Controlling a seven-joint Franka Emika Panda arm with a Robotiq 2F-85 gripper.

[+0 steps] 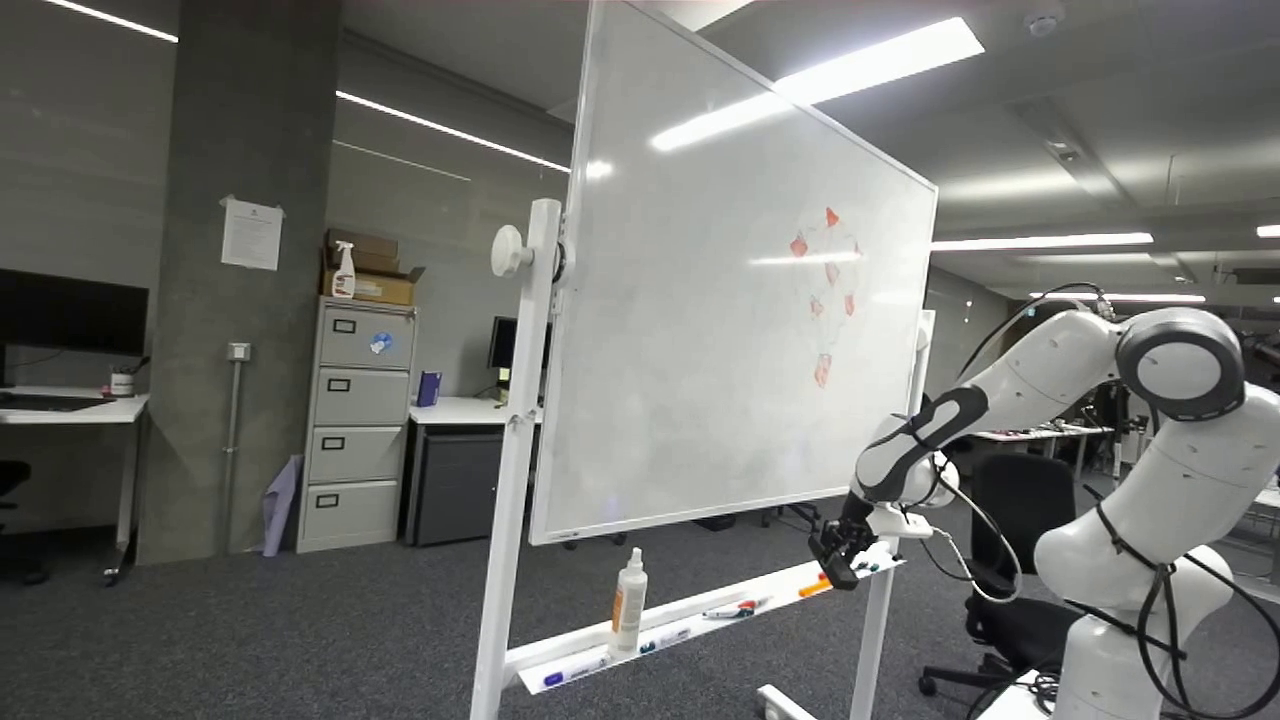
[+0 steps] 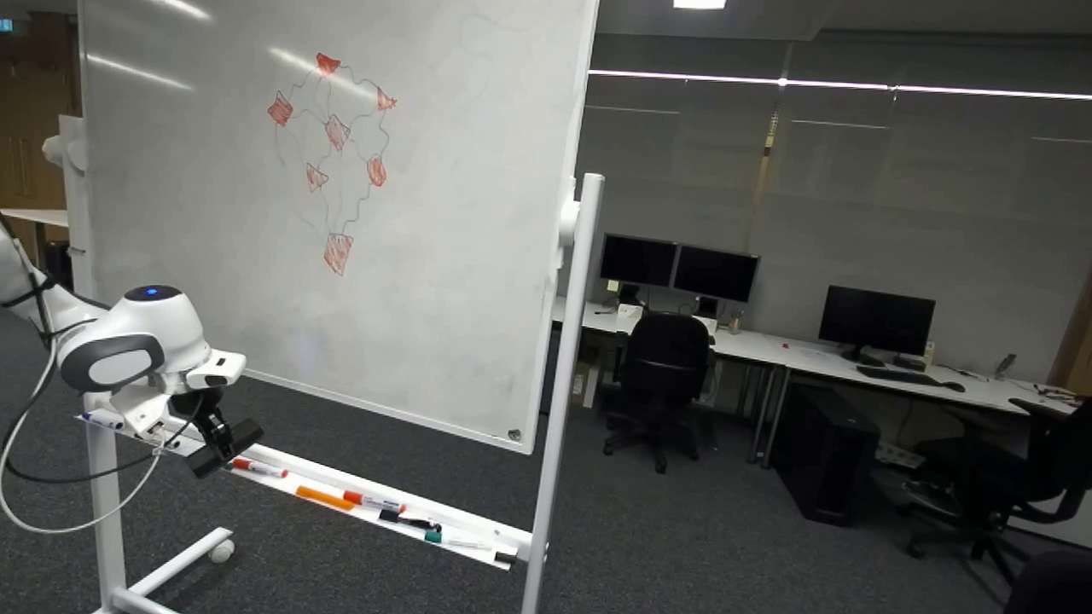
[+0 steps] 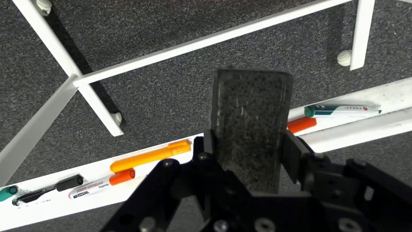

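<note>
My gripper is shut on a black block that looks like a whiteboard eraser, with one finger against each long side. In exterior view 2, the eraser is tilted, close over the white pen tray. Whether it touches the tray, I cannot tell. The whiteboard rises behind the gripper. Several red-shaded shapes joined by faint wavy lines are drawn on it, among them a red patch that is lowest.
Along the tray lie an orange marker, a red-capped marker, a black marker and a green-capped marker. A spray-type bottle stands toward the tray's other end. Stand posts flank the board.
</note>
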